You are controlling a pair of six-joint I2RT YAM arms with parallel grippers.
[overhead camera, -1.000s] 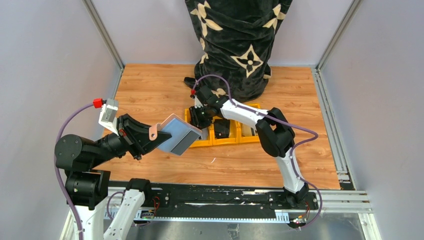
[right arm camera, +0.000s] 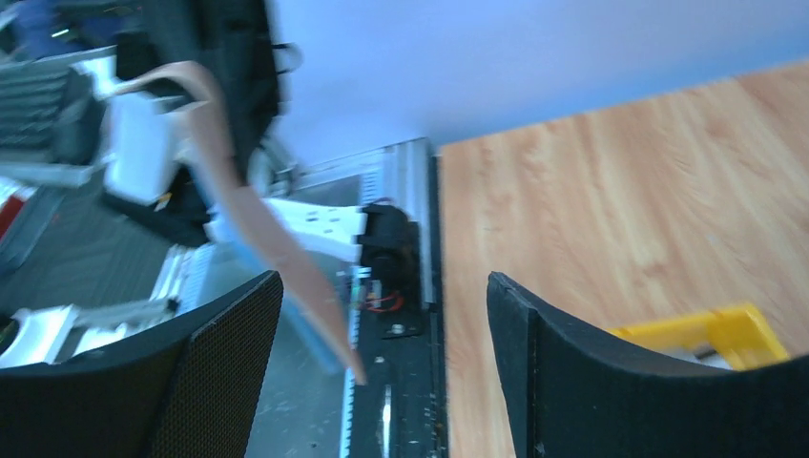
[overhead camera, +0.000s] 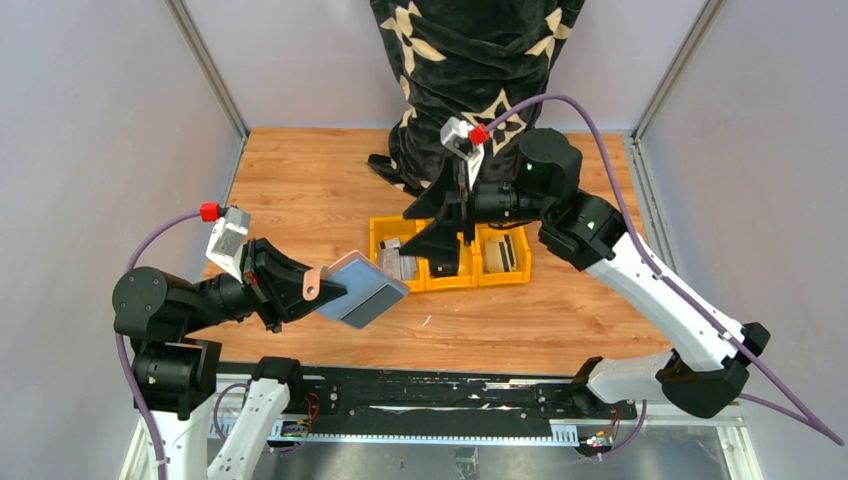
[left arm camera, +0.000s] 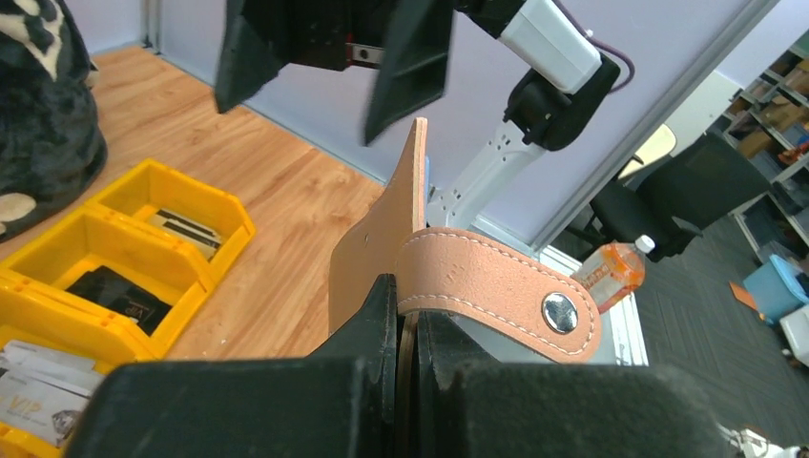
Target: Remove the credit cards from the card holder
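My left gripper (overhead camera: 318, 288) is shut on the card holder (overhead camera: 362, 290), raised over the table's left part. In the left wrist view the holder (left arm camera: 377, 229) shows tan leather with a snap strap. From above its inner side looks blue with a dark strip; the right wrist view has it edge-on and blurred. Whether a card sits inside I cannot tell. My right gripper (overhead camera: 415, 228) stands open above the yellow bins, to the right of the holder, with nothing between its fingers. White cards (left arm camera: 43, 391) lie in the left bin, one marked VIP.
Three joined yellow bins (overhead camera: 450, 284) stand mid-table. The middle one contains a black item (left arm camera: 119, 298), the right one pale cards (overhead camera: 500, 254). A dark patterned cloth (overhead camera: 470, 60) hangs at the back. Bare wood (overhead camera: 480, 330) lies in front.
The right gripper has risen from low over the left bin, and its arm now looks much larger and higher. The left gripper and holder have shifted slightly to the right.
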